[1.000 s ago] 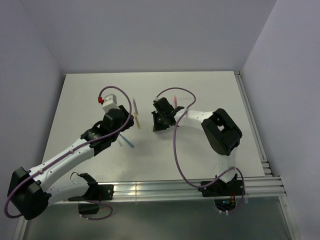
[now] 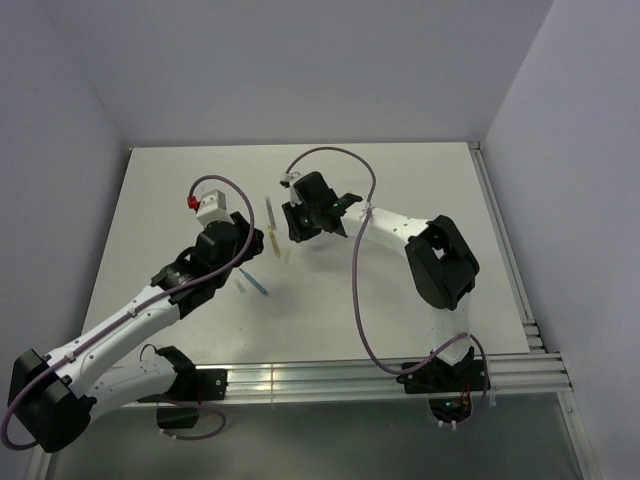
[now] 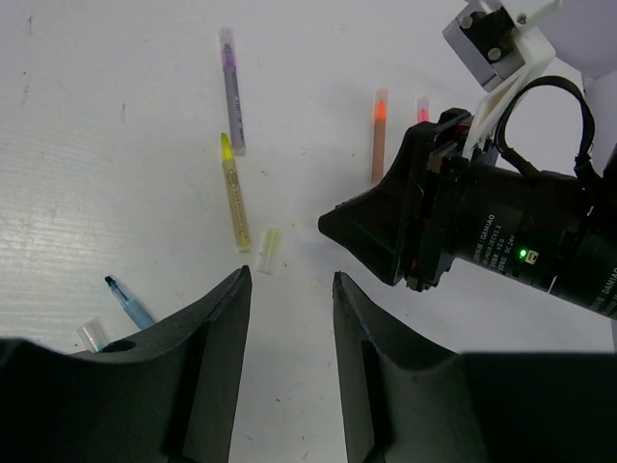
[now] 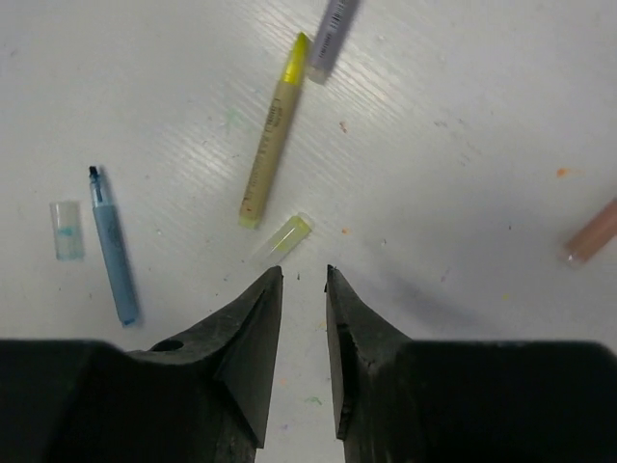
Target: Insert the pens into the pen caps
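A yellow pen (image 3: 235,198) (image 4: 271,145) lies uncapped beside a small translucent yellow cap (image 3: 270,249) (image 4: 287,237). A blue pen (image 4: 115,258) lies near a clear cap (image 4: 67,230) to the left. A purple pen (image 3: 233,96) lies farther back; orange (image 3: 379,140) and pink (image 3: 422,110) pens show beyond the right arm in the left wrist view. My left gripper hovers above the table, fingers apart and empty. My right gripper hovers over the table near the yellow cap, fingers slightly apart, nothing visible between them.
The white table (image 2: 400,300) is mostly clear around the pens, with walls on the sides and back. The two arms face each other closely over the middle of the table.
My right gripper has risen and moved left and back, toward the purple and yellow pens. The left arm has shifted only slightly.
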